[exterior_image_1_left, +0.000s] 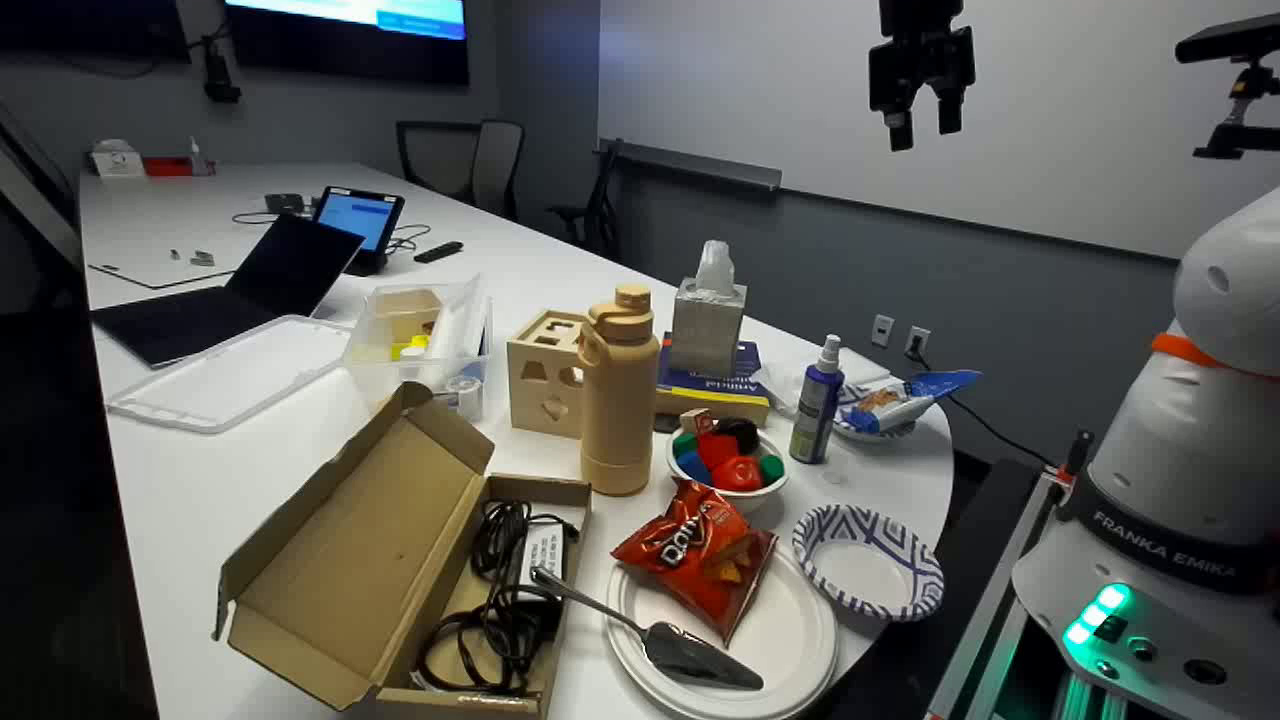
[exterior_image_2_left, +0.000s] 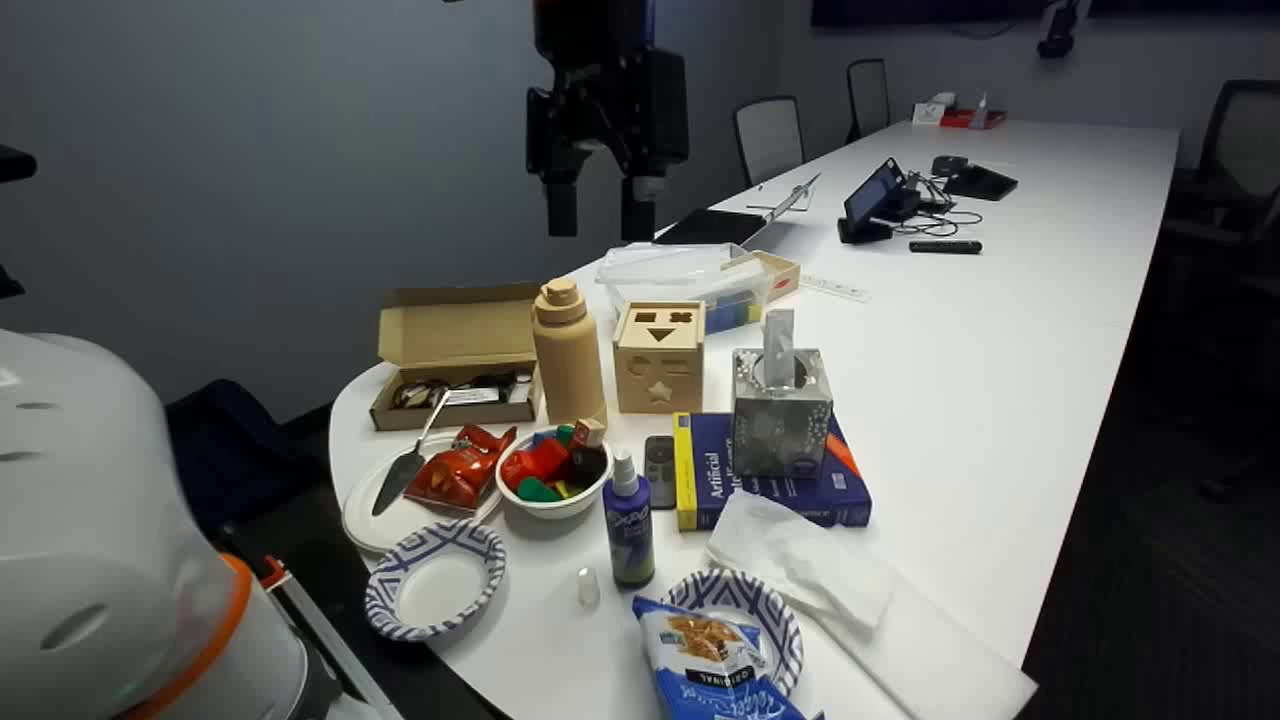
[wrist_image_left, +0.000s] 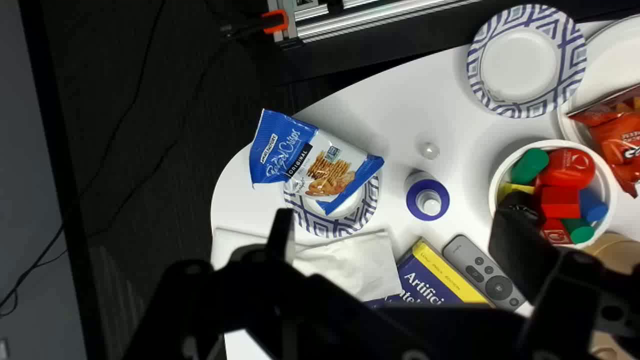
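High above the table, my gripper (exterior_image_1_left: 923, 127) stands open with nothing between its fingers; exterior view 2 also shows the gripper (exterior_image_2_left: 600, 216) clear of everything below. A blue pretzel crisps bag (wrist_image_left: 318, 162) lies on a small patterned plate (wrist_image_left: 354, 219). Beside it stands a purple spray bottle (exterior_image_2_left: 629, 528) with a clear cap (exterior_image_2_left: 588, 587) lying near. A white bowl (exterior_image_2_left: 549, 509) holds several coloured blocks. The red Doritos bag (exterior_image_1_left: 702, 546) and a dark cake server (exterior_image_1_left: 696, 658) rest on a white plate (exterior_image_1_left: 804, 636). An empty patterned bowl (exterior_image_1_left: 870, 570) is close by.
A tan bottle (exterior_image_1_left: 618, 396), wooden shape box (exterior_image_2_left: 660, 360) and open cardboard box (exterior_image_1_left: 348, 552) with cables crowd the middle. The tissue box (exterior_image_2_left: 782, 420) sits on books (exterior_image_2_left: 846, 502), beside a remote (exterior_image_2_left: 660, 470). Bare table (exterior_image_2_left: 948, 456) lies along exterior view 2's right side.
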